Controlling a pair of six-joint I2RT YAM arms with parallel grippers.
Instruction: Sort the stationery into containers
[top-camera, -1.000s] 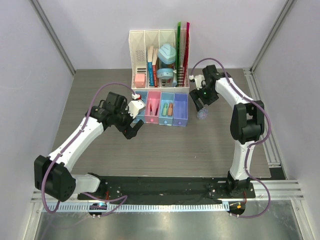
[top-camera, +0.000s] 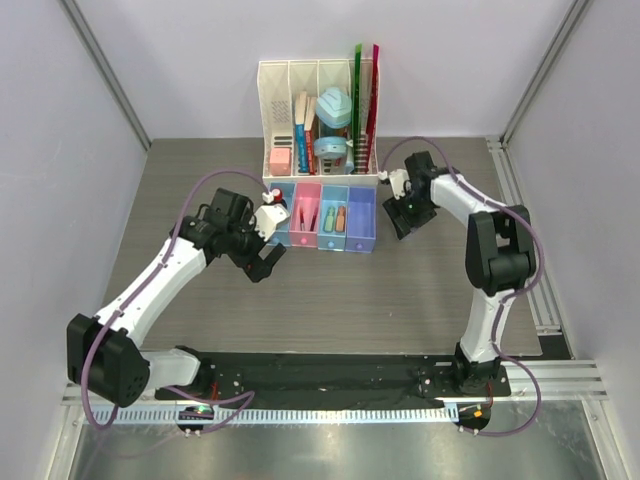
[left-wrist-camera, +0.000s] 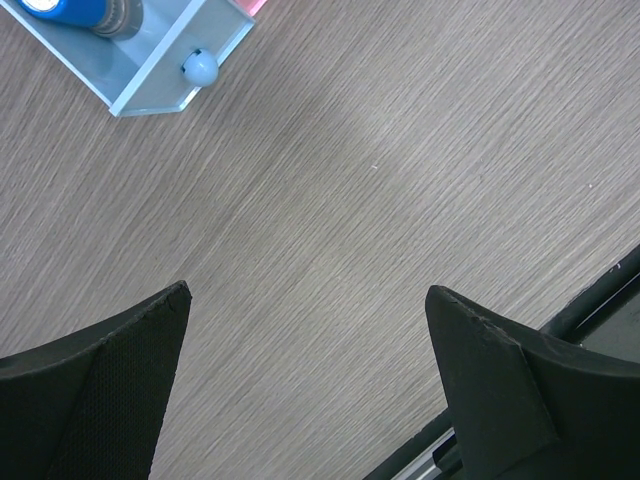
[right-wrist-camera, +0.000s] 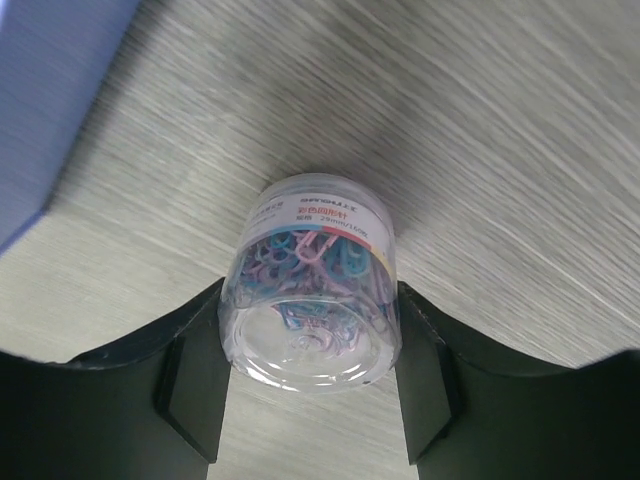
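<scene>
A clear jar of colored paper clips (right-wrist-camera: 312, 265), with a printed label, fills the middle of the right wrist view. My right gripper (top-camera: 405, 229) is open around it, one finger (right-wrist-camera: 195, 375) at each side, close against the jar or touching it. From above, the jar is mostly hidden under that gripper, just right of the empty indigo bin (top-camera: 361, 222). My left gripper (top-camera: 265, 264) hangs open over bare table, in front of the left light-blue bin (left-wrist-camera: 168, 75). That bin holds a blue-topped cylinder (left-wrist-camera: 85, 10).
A pink bin (top-camera: 303, 238) holds slim red items; another light-blue bin (top-camera: 331, 241) holds a green and an orange item. Behind them, a white rack (top-camera: 275, 100) holds books, a pink block and several other things. The front table (top-camera: 320, 310) is clear.
The right gripper has come down and toward the front over the jar, which stood uncovered in front of it before. The left arm stays still.
</scene>
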